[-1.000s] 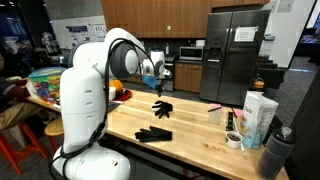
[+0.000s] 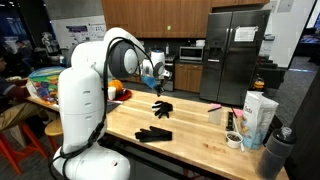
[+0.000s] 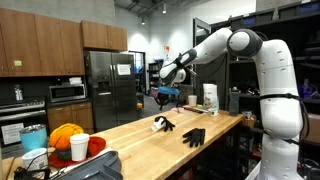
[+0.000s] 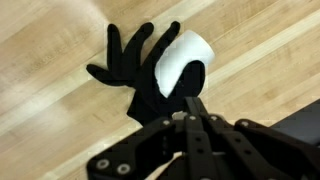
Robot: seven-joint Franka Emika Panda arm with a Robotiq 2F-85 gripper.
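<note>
From above in the wrist view, a black glove (image 4: 125, 62) lies with its fingers spread on the wooden table. A white, rounded object (image 4: 184, 54) rests against it, partly covered by black glove material; I cannot tell exactly what it is. My gripper reaches in from the bottom edge, shut, with nothing visible between its fingers. It hangs over the glove (image 2: 162, 107) in exterior view 1, apart from the tabletop. Another black glove (image 2: 154, 134) lies closer to the robot base. Both gloves also show in exterior view 2, the second glove (image 3: 193, 136) farther right.
A white bag (image 2: 257, 118), a dark canister (image 2: 276, 153) and small containers line one table side. Across the table stand a red bowl (image 3: 92, 150), a white cup (image 3: 80, 148) and an orange item (image 3: 68, 136). Bare tabletop (image 2: 205, 140) lies between. A person sits at the left end of the table in exterior view 1.
</note>
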